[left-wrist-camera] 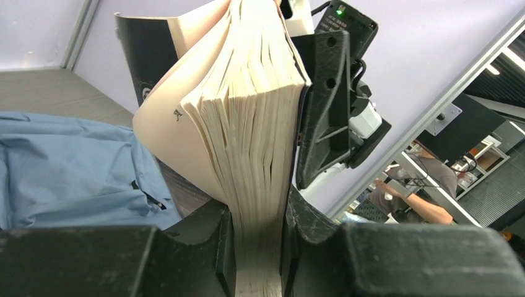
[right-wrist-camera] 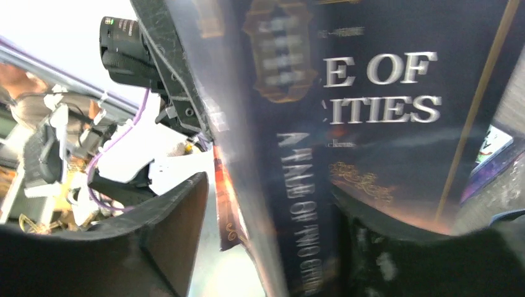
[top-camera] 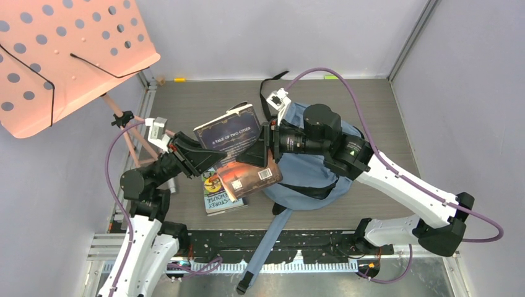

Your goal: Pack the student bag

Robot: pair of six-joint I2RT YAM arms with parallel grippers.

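Observation:
A paperback, A Tale of Two Cities point(top-camera: 226, 139), hangs between both grippers in the top view, its pages partly splayed in the left wrist view. My left gripper is shut on the book's edge. My right gripper surrounds the other side, at the spine; its fingers are blurred and stand part open. A second, colourful book point(top-camera: 216, 198) lies beneath on the table, partly covered. A blue bag point(top-camera: 312, 176) lies right of the books, its strap trailing over the front edge, partly hidden under the right arm.
The grey table point(top-camera: 377, 105) is clear at the back and right. A pink perforated stand point(top-camera: 80, 37) occupies the upper left, above the left arm. Walls border the back and sides.

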